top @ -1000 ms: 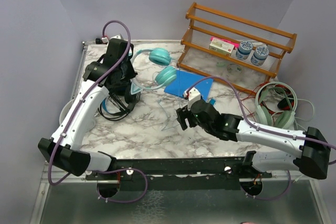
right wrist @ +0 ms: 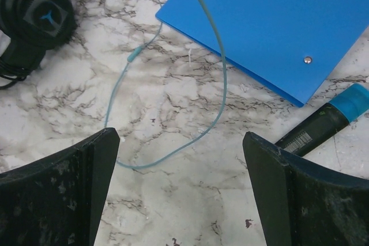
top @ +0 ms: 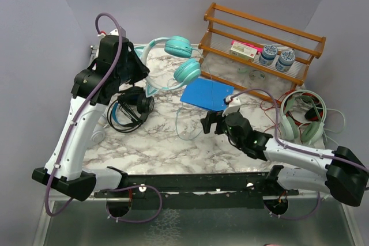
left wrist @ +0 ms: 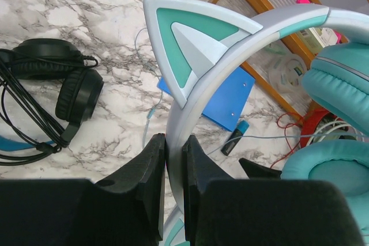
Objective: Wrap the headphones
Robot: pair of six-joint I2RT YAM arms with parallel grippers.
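Observation:
Mint and white headphones (top: 185, 70) hang raised at the upper left, my left gripper shut on their headband; both ear cups face right. Their thin mint cable (right wrist: 222, 84) drops to the marble and lies in a loose loop. My right gripper stands open low over the table, at that loop's right side, with nothing between its fingers. A blue board (right wrist: 265, 27) and a dark tube with a blue cap (right wrist: 311, 131) lie beside the cable.
Black headphones (top: 138, 108) lie at the left. A wooden rack (top: 259, 24) with jars and a box stands at the back right; green headphones (top: 314, 128) with tangled cables lie at the right. The front middle of the marble is clear.
My left gripper has lifted the mint headphones higher and toward the front of the top view. My right gripper has moved to the right.

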